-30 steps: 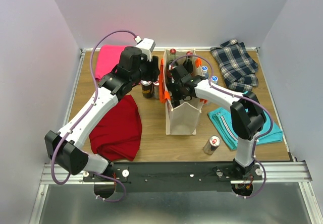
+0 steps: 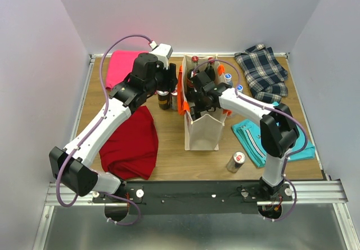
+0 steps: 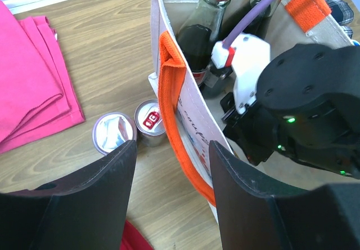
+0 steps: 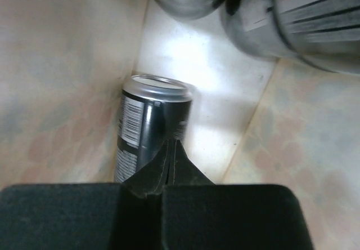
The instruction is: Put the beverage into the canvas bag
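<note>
The canvas bag (image 2: 203,133) stands open at the middle of the table with orange handles. Two dark glass bottles with red caps stand inside it; one is the cola bottle (image 3: 203,27). On the bag's floor lies a black can (image 4: 154,120), its silver end toward the bottles. My right gripper is down inside the bag, its fingertips together just in front of the can, which is outside them. Left of the bag my left gripper hangs open with nothing between its fingers. Below it stand a dark can (image 2: 163,100) and a silver can (image 3: 151,119).
A silver can (image 2: 236,161) stands at the front right. White-capped bottles (image 2: 239,89) are right of the bag. Folded cloths, red (image 2: 132,146), pink (image 2: 119,68), teal (image 2: 253,140) and plaid (image 2: 261,70), lie at the sides. Bare table shows before the bag.
My right arm has shifted slightly toward the right. The left arm has stayed still.
</note>
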